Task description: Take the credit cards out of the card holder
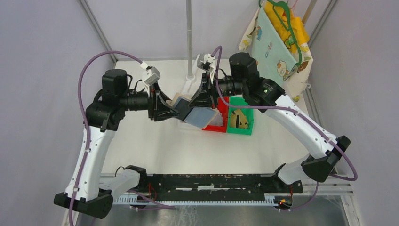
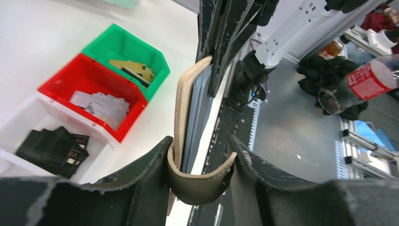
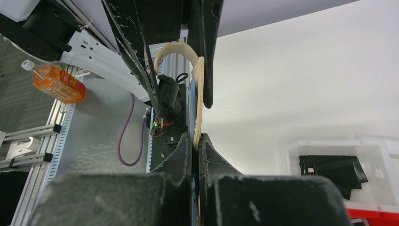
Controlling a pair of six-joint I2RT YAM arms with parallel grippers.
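The card holder [image 1: 195, 113], a flat piece with a single tan layer, a dark middle and blue-grey layers, hangs between both grippers above the table. My right gripper is shut on its thin edge, as the right wrist view shows. My left gripper [image 1: 160, 106] is at the other end, fingers part open around the curved tan end [image 2: 202, 183], which sits between its fingertips; whether they touch it is unclear. The blue-grey layers [image 2: 195, 122] lie against one side of the tan layer, their outer face bare.
Below, on the white table [image 1: 155, 150], stand a white bin [image 2: 101, 157] with black items, a red bin [image 2: 61, 89] with clear and grey items, and a green bin [image 1: 249, 127] with tan items. A hanging cloth organiser [image 1: 273, 56] is at the back right.
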